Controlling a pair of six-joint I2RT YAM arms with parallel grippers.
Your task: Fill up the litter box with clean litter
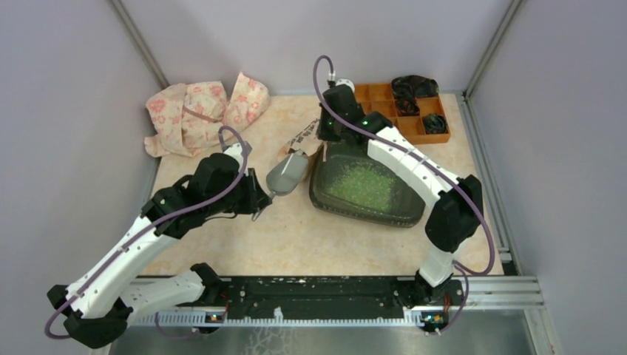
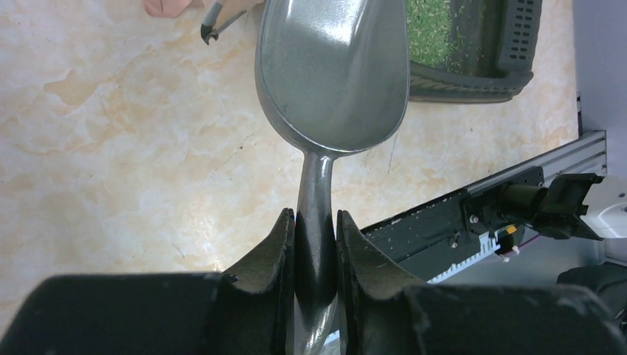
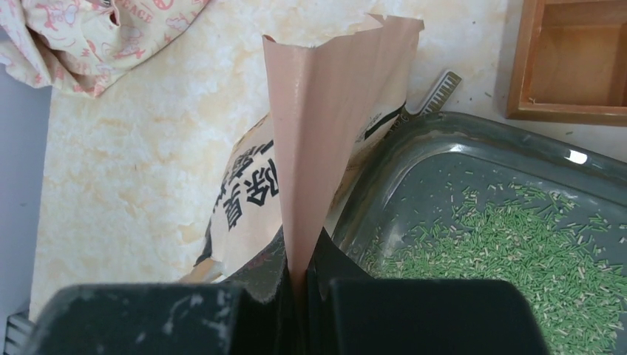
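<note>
A grey scoop [image 2: 333, 81] is held by its handle in my left gripper, which is shut on it; in the top view it hangs left of the litter box, near the bag. My right gripper is shut on the pink-tan top of a paper litter bag [image 3: 248, 181], which has black printed characters. The dark litter box [image 3: 414, 129] holds green pellets [image 3: 517, 259] spread over its floor. Part of the bag is hidden behind the scoop and right arm in the top view.
A patterned pink cloth [image 1: 185, 115] lies at the back left. A wooden compartment tray [image 1: 436, 137] with dark bundles stands at the back right. A toothed tool [image 3: 444, 89] lies behind the box. The front-left table is clear.
</note>
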